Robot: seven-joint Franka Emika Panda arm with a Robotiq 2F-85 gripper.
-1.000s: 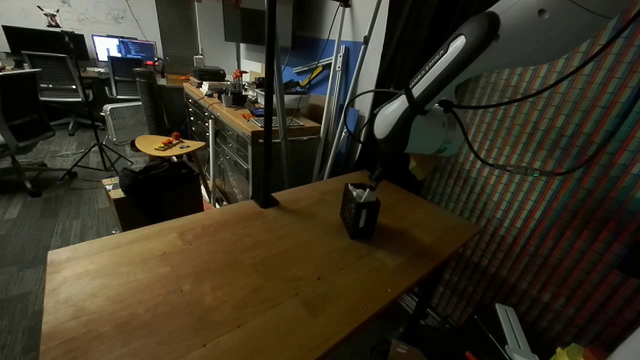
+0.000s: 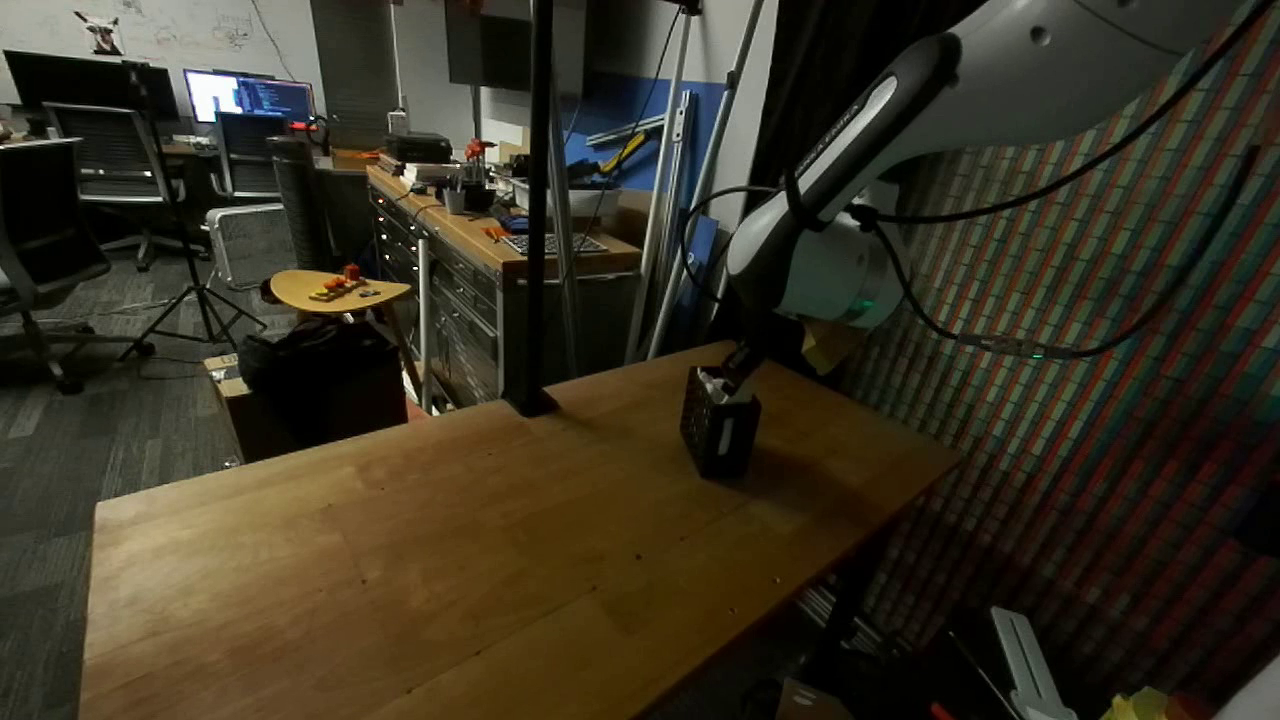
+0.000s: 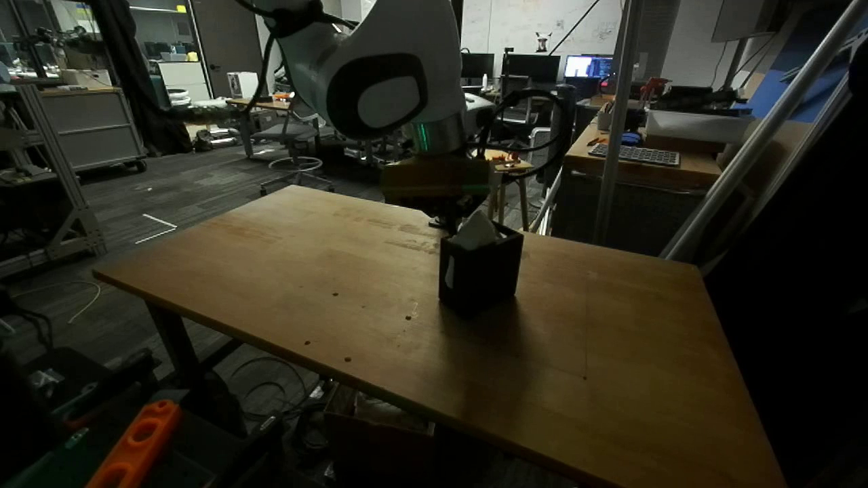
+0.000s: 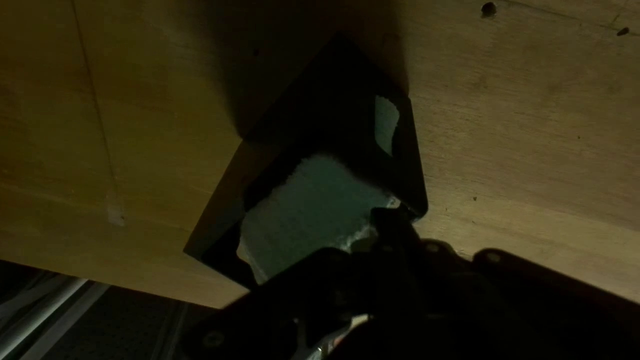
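A dark, open-topped tissue box (image 2: 721,427) stands upright on the wooden table. Pale tissue (image 3: 477,230) rises from its top; the wrist view shows the tissue (image 4: 312,210) from above, with a light patch visible on one side of the box. My gripper (image 2: 739,364) reaches down at the box's top edge, close to one corner. Its dark fingers (image 4: 390,225) overlap that corner and the tissue beside it. The fingers are shut on part of the box there; darkness hides the exact contact, and whether tissue is caught too cannot be told.
The wooden table (image 2: 480,564) is otherwise bare, with wide free room away from the box. A black post (image 2: 536,240) rises at the table's far edge. Metal poles (image 3: 765,146) and a cluttered workbench (image 3: 651,154) stand beyond the table.
In exterior view 1 the arm and gripper have shifted a little to the left, over the box's top edge. The box itself stays in the same place.
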